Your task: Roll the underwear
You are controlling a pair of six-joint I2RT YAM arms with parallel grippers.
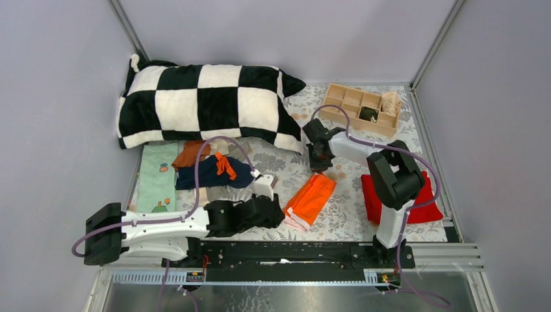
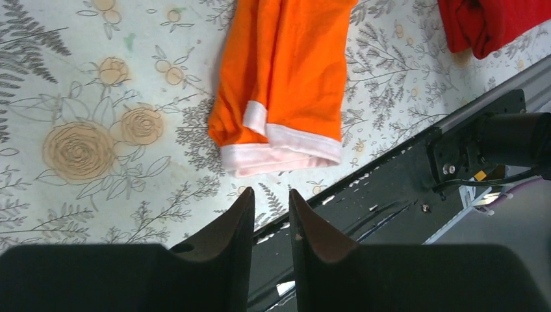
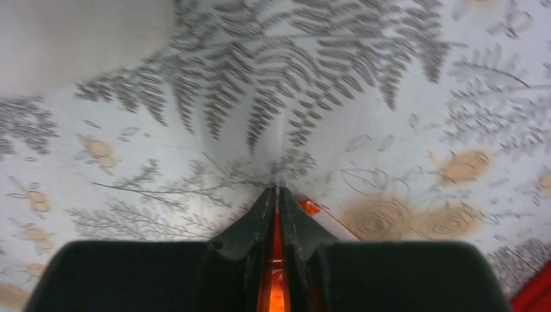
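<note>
The orange underwear [image 1: 310,198] lies folded in a long strip on the floral mat, white band toward the front edge, as the left wrist view [image 2: 305,71] also shows. My right gripper is shut on the underwear's far end [image 3: 279,292], orange cloth showing between and beside its fingers. My left gripper is part open with nothing between its fingers, just short of the white-banded near end [image 2: 302,143].
A red cloth [image 1: 421,214] lies at right, a wooden divided box [image 1: 338,97] at back right, a checkered pillow [image 1: 175,104] at back left. Folded clothes [image 1: 208,174] lie at left. The black front edge is close below the underwear.
</note>
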